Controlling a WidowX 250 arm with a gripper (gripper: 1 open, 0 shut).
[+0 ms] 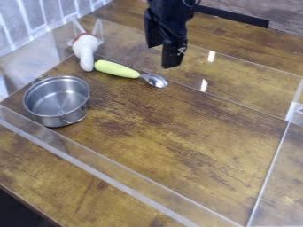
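Observation:
My gripper (pixel 166 46) is a dark arm end at the top centre of the camera view, hanging open above the table, a little behind and right of a spoon with a pale yellow-green handle (pixel 119 69) and metal bowl (pixel 154 80). A steel bowl (pixel 57 101) sits at the left. A white plush-like object with a long pale part (pixel 85 50) lies at the upper left, left of the spoon.
Clear walls or panels edge the wooden table (pixel 178 160), at the left and right. The middle and front of the table are clear. Small white spots of glare lie right of the spoon.

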